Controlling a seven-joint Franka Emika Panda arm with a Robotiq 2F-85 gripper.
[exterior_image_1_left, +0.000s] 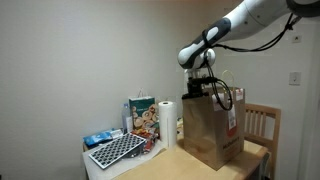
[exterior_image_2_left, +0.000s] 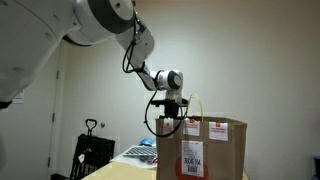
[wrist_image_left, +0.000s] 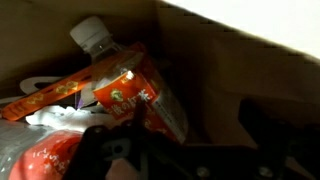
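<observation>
A tall brown paper bag (exterior_image_1_left: 207, 135) stands on the table, its front labels showing in the second exterior view (exterior_image_2_left: 222, 158). My gripper (exterior_image_1_left: 198, 90) is at the bag's top opening. Looking down inside in the wrist view, my gripper is open, its dark fingers apart at the bottom of the picture. Below lies a clear bottle with a white cap (wrist_image_left: 92, 34) and a red-orange label (wrist_image_left: 127, 90). A red and white package (wrist_image_left: 45, 150) is at lower left, partly cut off. I see nothing held between the fingers.
The bag's pale rim (wrist_image_left: 265, 25) crosses the upper right of the wrist view. Left of the bag stand a paper towel roll (exterior_image_1_left: 168, 124) and a patterned carton or bag (exterior_image_1_left: 143, 115). A dark-topped rack (exterior_image_1_left: 118, 150) lies farther left. Behind is a wooden chair (exterior_image_1_left: 262, 122).
</observation>
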